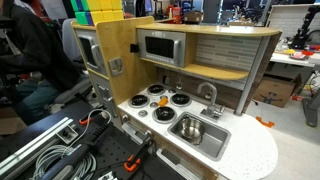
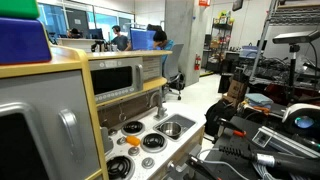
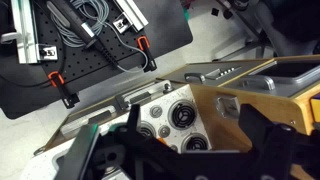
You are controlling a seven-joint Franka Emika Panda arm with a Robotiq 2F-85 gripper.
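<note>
My gripper is open, its two dark fingers spread wide at the bottom of the wrist view, with nothing gripped between them. Below it lies the toy kitchen's stove top, with several round black burners (image 3: 182, 115). An orange item (image 1: 163, 101) rests among the burners; it also shows in the second exterior view as a small orange shape (image 2: 133, 128). A metal pot (image 1: 191, 130) sits inside the sink (image 1: 203, 137), beneath the curved faucet (image 1: 208, 96). Neither exterior view shows the gripper clearly.
A microwave (image 1: 160, 47) hangs above the stove, under a wooden shelf (image 1: 215, 30). Bare white counter (image 1: 249, 150) lies right of the sink. Coiled cables (image 3: 85, 22) and orange-banded black brackets (image 3: 146, 52) occupy the dark robot table. Colored boxes (image 1: 97, 12) stand on the tall cabinet.
</note>
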